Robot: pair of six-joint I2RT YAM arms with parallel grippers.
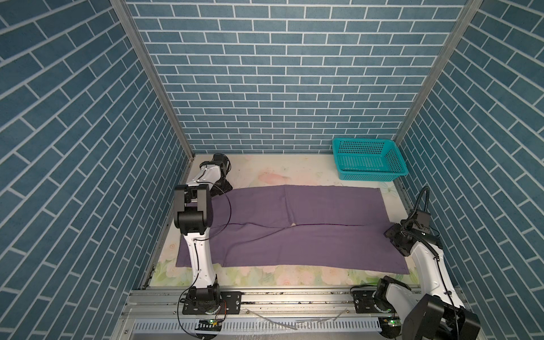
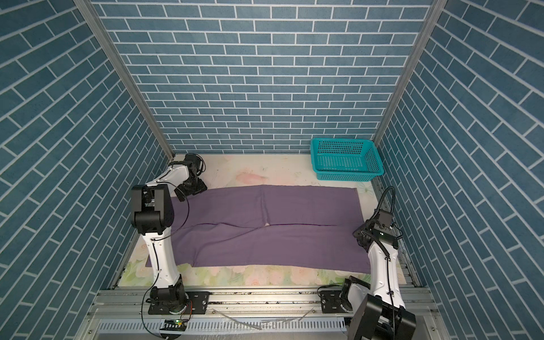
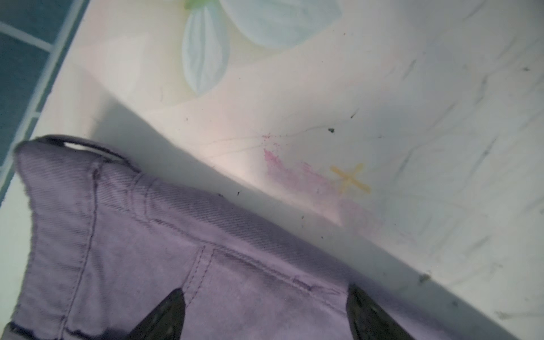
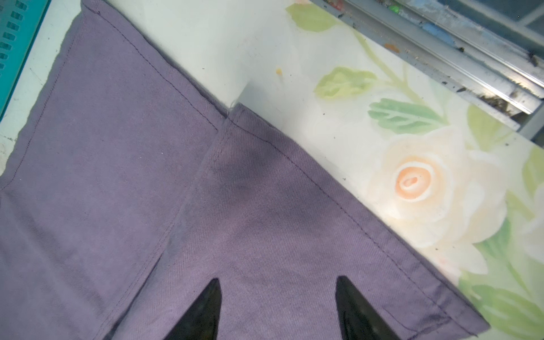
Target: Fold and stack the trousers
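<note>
Purple trousers (image 1: pixel 317 243) (image 2: pixel 306 243) lie flat across the table, legs stretching left to right. My left gripper (image 1: pixel 221 187) (image 2: pixel 189 188) hangs over their upper left part; in the left wrist view its fingers stand apart above the waistband corner (image 3: pixel 141 204), holding nothing. My right gripper (image 1: pixel 395 239) (image 2: pixel 361 235) is above the right leg ends, and in the right wrist view its fingertips are apart over the hem (image 4: pixel 340 209), nothing between them.
A teal basket (image 1: pixel 368 176) (image 2: pixel 345 175) sits at the back right. The table (image 1: pixel 249 170) is bare at the back left. Tiled walls enclose both sides and the back.
</note>
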